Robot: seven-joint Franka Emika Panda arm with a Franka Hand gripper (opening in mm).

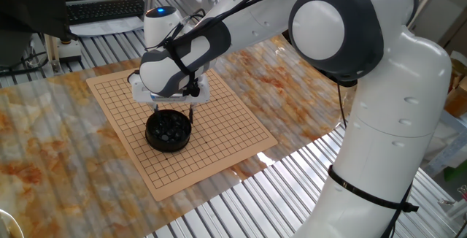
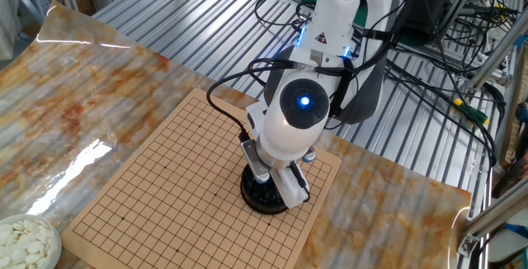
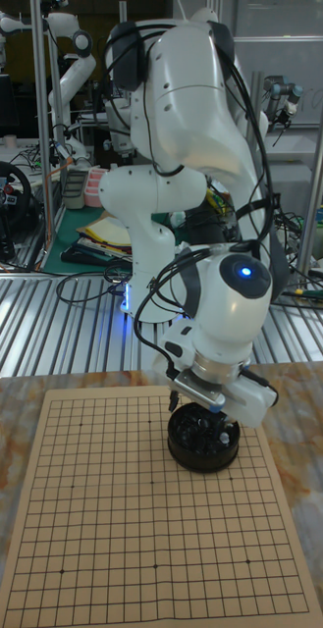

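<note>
A round black bowl (image 1: 168,140) full of black stones stands on the wooden grid board (image 1: 226,131), and it shows again in exterior view 2 (image 2: 262,200) and exterior view 3 (image 3: 203,457). My gripper (image 1: 174,118) points down at the bowl's far side in exterior view 1. Its two fingers are wide apart, one near each side of the rim, so it is open. Whether either fingertip touches the bowl or dips inside it, I cannot tell. In exterior view 2 the hand covers much of the bowl and hides the fingers.
A white bowl of white stones (image 2: 27,242) sits off the board's corner. Most of the board is bare, as is the marbled tabletop (image 2: 107,79) around it. A keyboard (image 1: 106,9) lies beyond the table's far edge.
</note>
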